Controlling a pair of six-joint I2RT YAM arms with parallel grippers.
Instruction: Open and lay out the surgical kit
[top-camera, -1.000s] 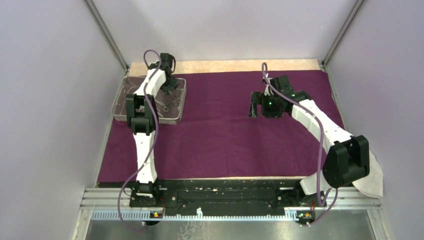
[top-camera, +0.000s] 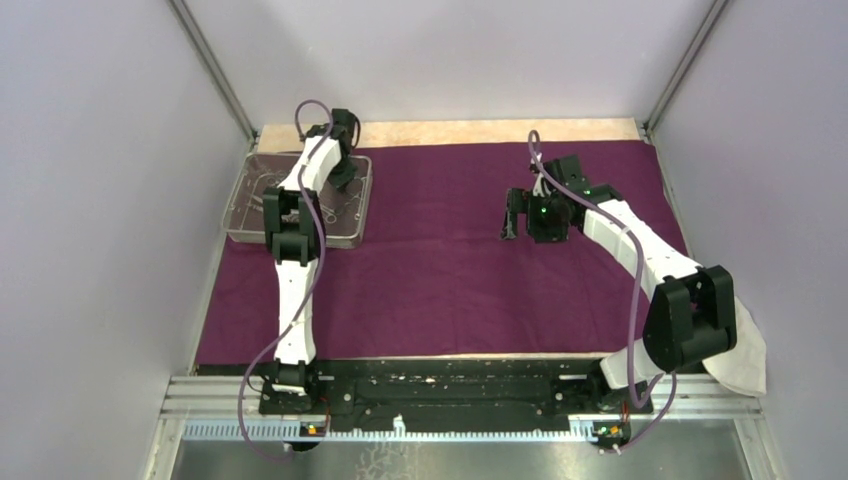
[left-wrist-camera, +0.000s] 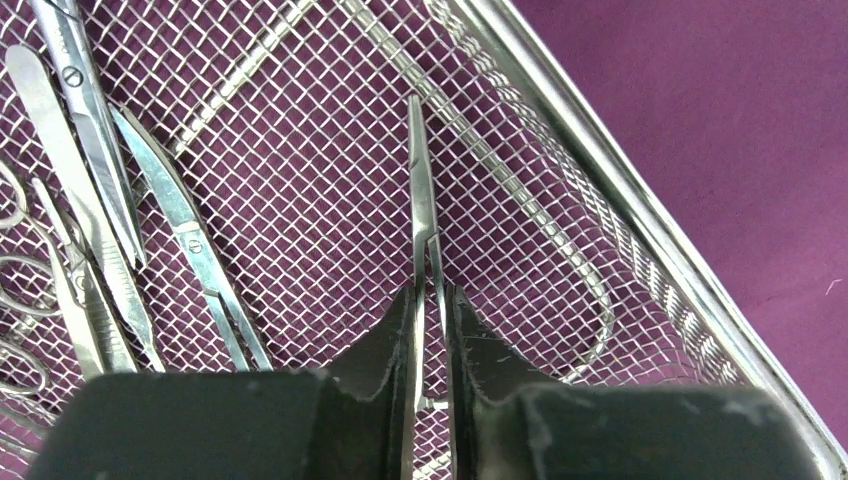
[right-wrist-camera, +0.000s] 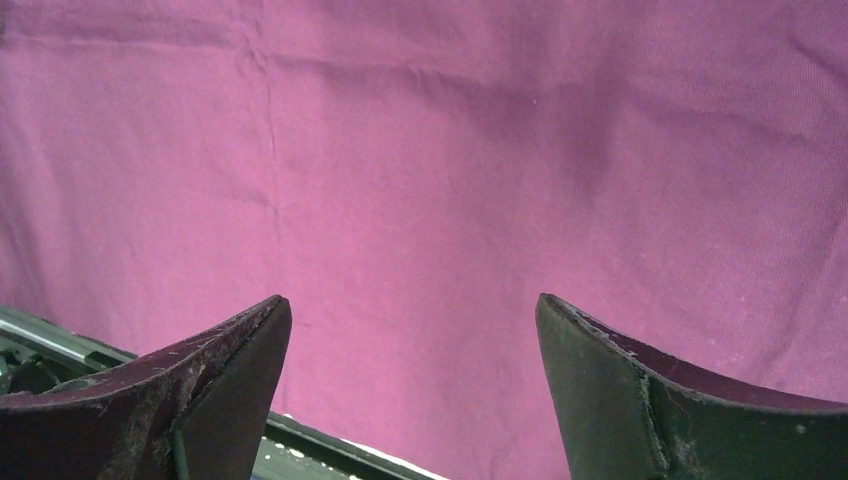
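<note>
The steel mesh tray (top-camera: 237, 200) sits at the back left of the purple cloth. Inside it, my left gripper has its fingertips close around a long slim instrument (left-wrist-camera: 421, 170); whether they grip it cannot be told. Left of that lie curved scissors (left-wrist-camera: 195, 240), a flat forceps-like instrument (left-wrist-camera: 70, 160) and several other ring-handled and straight instruments. My right gripper stands open over bare cloth, nothing between its fingers.
The purple cloth (top-camera: 430, 290) is clear across the middle and front. A pale bundle (top-camera: 748, 355) lies by the right arm's base, outside the cloth.
In the top view my left arm has shifted slightly right and down over the tray. The right arm has moved very slightly.
</note>
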